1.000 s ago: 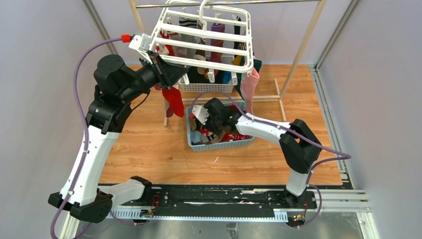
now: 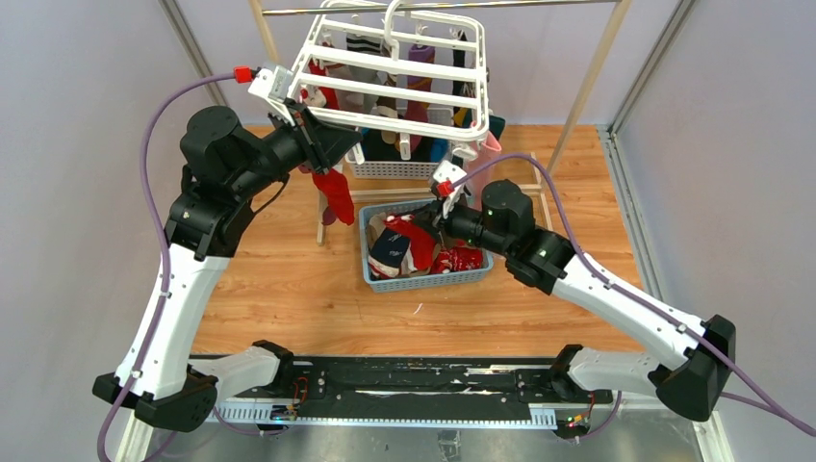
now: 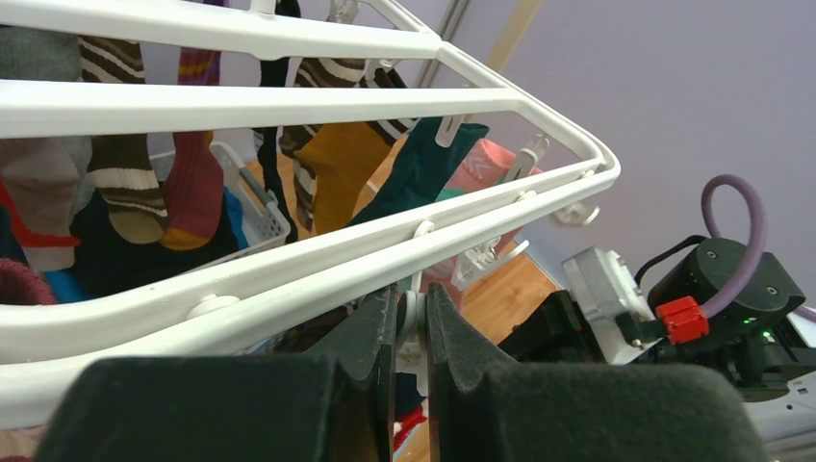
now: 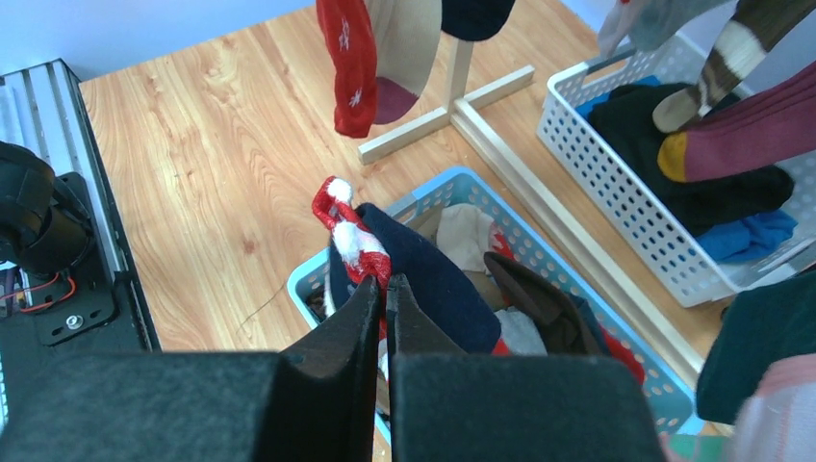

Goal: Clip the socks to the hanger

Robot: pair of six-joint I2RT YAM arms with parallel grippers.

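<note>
The white hanger (image 2: 399, 85) hangs at the back, socks clipped beneath it. At its front bar my left gripper is shut on a white clip (image 3: 412, 351), which shows between the fingertips. My right gripper is shut on a red and white sock (image 4: 358, 245), whose end stands out past the fingertips. Navy cloth (image 4: 423, 274) lies against it; whether it is part of the same sock I cannot tell. In the top view, my right gripper (image 2: 429, 223) is over the blue basket (image 2: 423, 281), which holds several socks.
A white basket (image 4: 635, 188) with dark and blue socks stands behind the blue one. Red socks (image 2: 334, 194) hang at the hanger's left end, a pink sock (image 2: 484, 154) at its right end. Wooden stand legs (image 4: 553, 197) run along the floor. The front floor is clear.
My right arm has risen out of the blue basket and moved right, drawing red, white and navy fabric up. The left arm holds still at the hanger.
</note>
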